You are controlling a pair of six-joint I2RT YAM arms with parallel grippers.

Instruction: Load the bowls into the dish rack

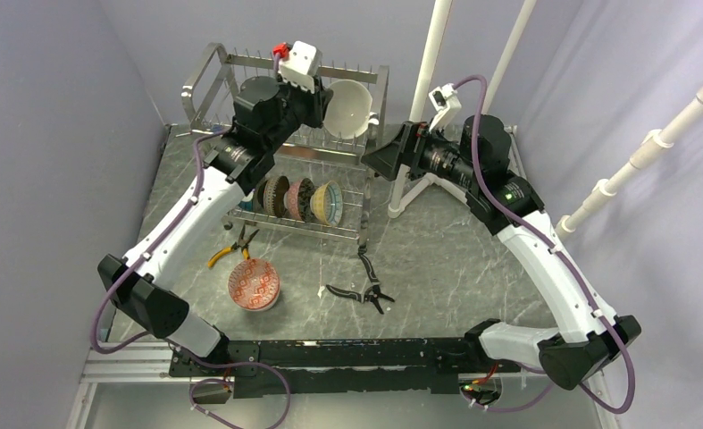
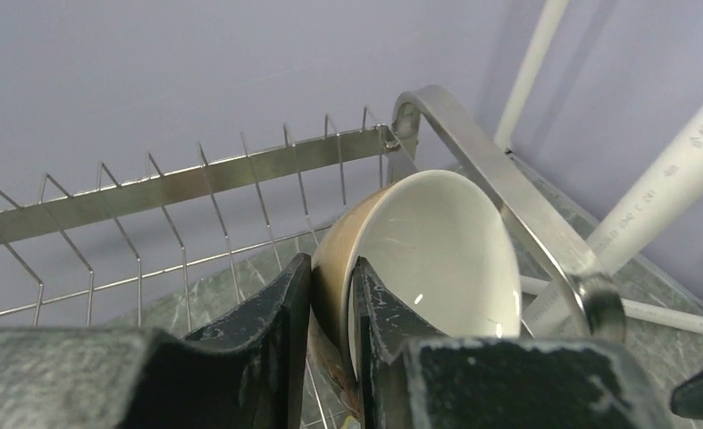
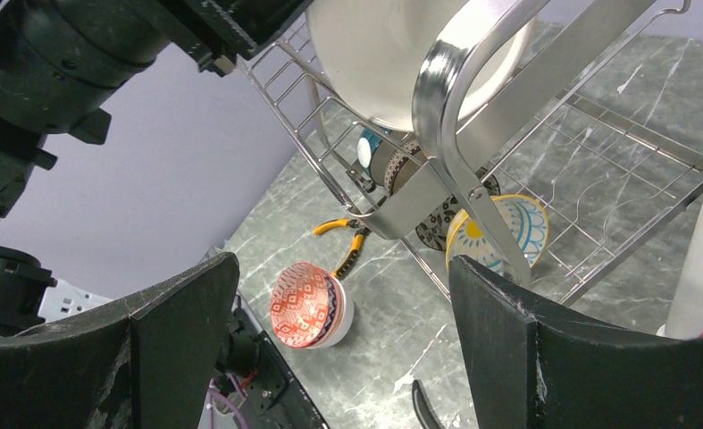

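Observation:
A white bowl (image 1: 347,109) stands on edge at the right end of the rack's (image 1: 325,154) upper tier. My left gripper has its fingers at the bowl's near rim, one on each side; whether they press on it is unclear. My right gripper is open and empty, right of the rack. Several patterned bowls (image 1: 327,203) stand on the lower tier. A stack of bowls topped by a red patterned one (image 1: 254,282) sits on the counter at front left.
Yellow-handled pliers (image 1: 222,253) and a black-handled tool (image 1: 365,288) lie on the counter. White pipes (image 1: 428,54) rise behind and right of the rack. The counter at front right is clear.

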